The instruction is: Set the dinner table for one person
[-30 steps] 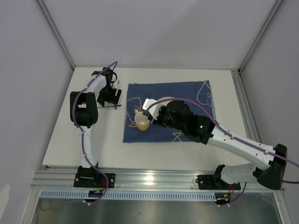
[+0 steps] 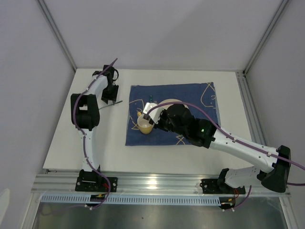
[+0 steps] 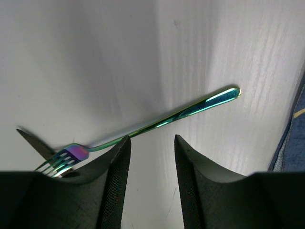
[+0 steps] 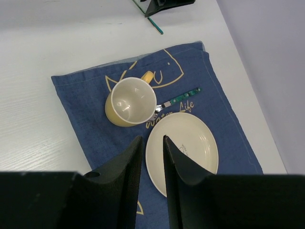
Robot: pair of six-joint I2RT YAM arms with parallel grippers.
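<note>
My left gripper is open just above a fork (image 3: 186,112) with a long green handle and purple-tinted head on the white table, left of the mat. A dark blade (image 3: 33,140) lies partly under the fork's head. My right gripper is over the blue placemat (image 4: 86,114), its fingertips slightly apart above the cream plate (image 4: 182,148). A pale yellow cup (image 4: 131,102) sits on the mat beside the plate, and a green-handled utensil (image 4: 186,95) lies partly hidden behind the cup.
White table (image 2: 71,148) is clear at front left and along the back. The right arm reaches across the mat and hides part of it in the top view. Walls border the workspace.
The left gripper has shifted slightly left and toward the back in the top view, showing more of the fork's handle. The right arm has barely moved.
</note>
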